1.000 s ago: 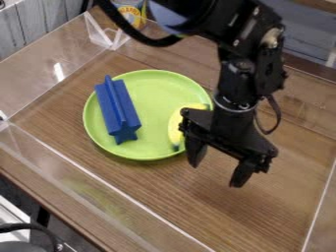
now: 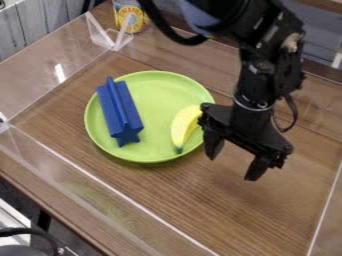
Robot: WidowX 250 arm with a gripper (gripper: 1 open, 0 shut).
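A black gripper (image 2: 233, 146) hangs open over the wooden table, just right of a green plate (image 2: 148, 95). On that plate a blue long block (image 2: 119, 111) lies at the left and a yellow banana (image 2: 185, 126) at the right, close beside the gripper's left finger. Nothing shows between the fingers.
A yellow can (image 2: 130, 20) in a clear holder stands at the back left. Clear walls edge the table (image 2: 160, 200) at the left. The front and right of the table are bare.
The gripper has shifted slightly to the right, uncovering more of the banana. The objects on the plate look unmoved.
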